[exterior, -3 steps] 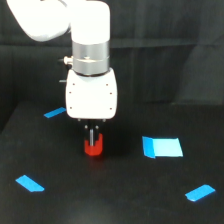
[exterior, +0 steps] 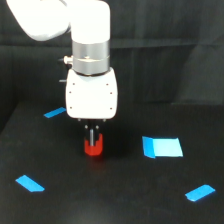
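Note:
My gripper (exterior: 92, 136) points straight down below the white arm, left of the middle of the camera view. Right at its fingertips is a small red object (exterior: 94, 149), which looks rounded and rests on or just above the dark table. The fingers overlap its upper part. At this size I cannot tell whether they close on it or only stand over it.
On the dark table (exterior: 120, 190), a light-blue square (exterior: 168, 147) with a brighter blue strip (exterior: 148, 147) lies to the right. Blue tape pieces mark the left front (exterior: 30, 184), right front (exterior: 200, 193) and left back (exterior: 54, 113). Between them the surface is clear except for the red object and the light-blue square.

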